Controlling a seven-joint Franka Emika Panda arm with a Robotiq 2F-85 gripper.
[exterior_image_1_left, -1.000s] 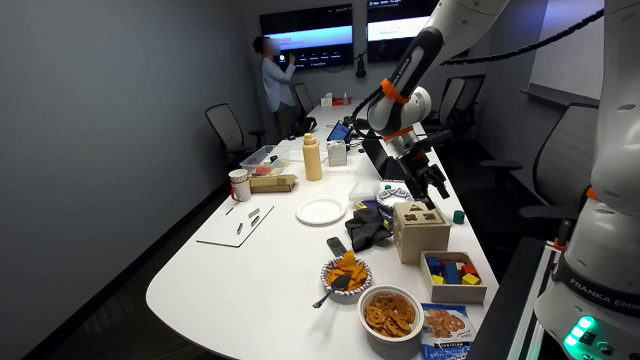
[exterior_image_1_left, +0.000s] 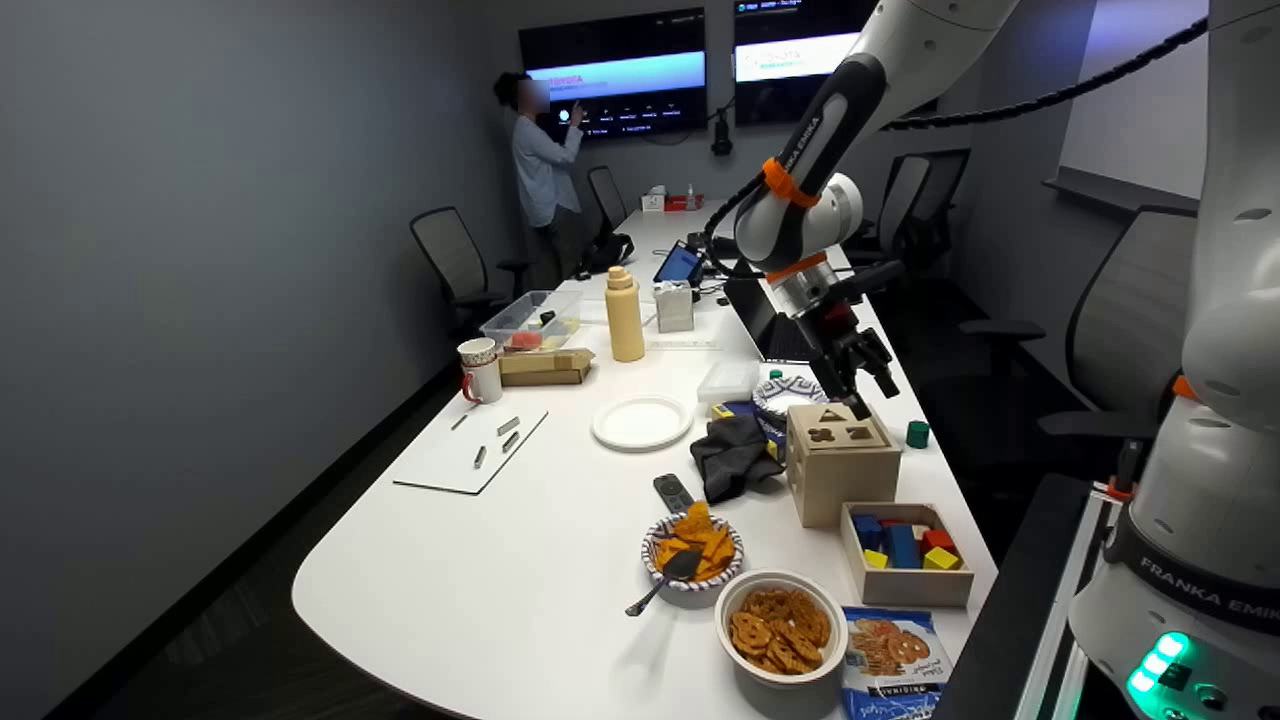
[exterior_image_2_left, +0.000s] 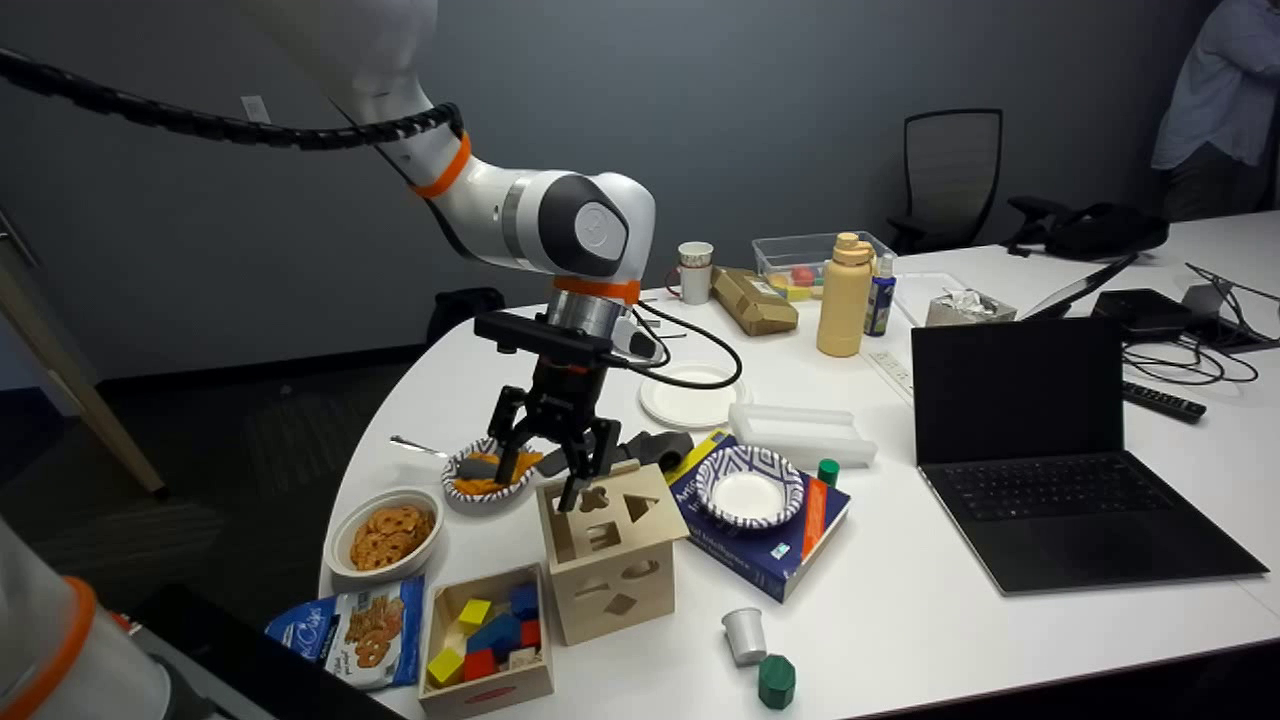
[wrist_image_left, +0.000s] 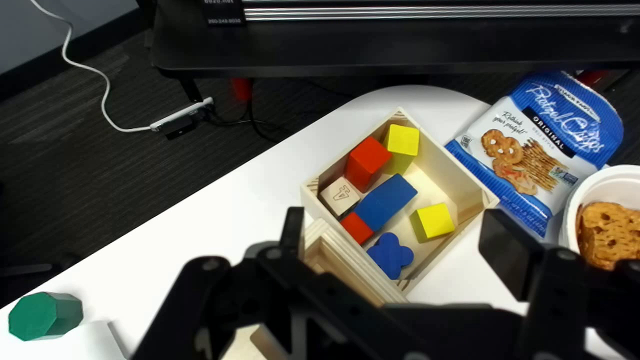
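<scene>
My gripper (exterior_image_2_left: 536, 484) stands open above the wooden shape-sorter box (exterior_image_2_left: 614, 576), its fingers wide apart and nothing between them. Cut-out shapes show in the box's top and side. Beside it on the table sits an open wooden tray (wrist_image_left: 459, 180) with several blocks. In the wrist view these include a red block (wrist_image_left: 367, 161), a blue bar-shaped block (wrist_image_left: 385, 201), a blue clover-shaped block (wrist_image_left: 391, 255), a yellow block (wrist_image_left: 433, 222) and a pale block (wrist_image_left: 340, 195). Part of the sorter box is hidden behind the gripper in that view.
Near the tray lie a pretzel bag (exterior_image_1_left: 897, 662) and a bowl of pretzels (exterior_image_1_left: 781, 628). A chip bowl (exterior_image_1_left: 693, 548) holds a spoon. A green block (exterior_image_2_left: 776, 682) and a small cup (exterior_image_2_left: 744, 635) lie near the edge. The table's left front is clear (exterior_image_1_left: 480, 588).
The arm, gripper and table objects look the same as a second ago. Only the person by the screens has shifted slightly to the left.
</scene>
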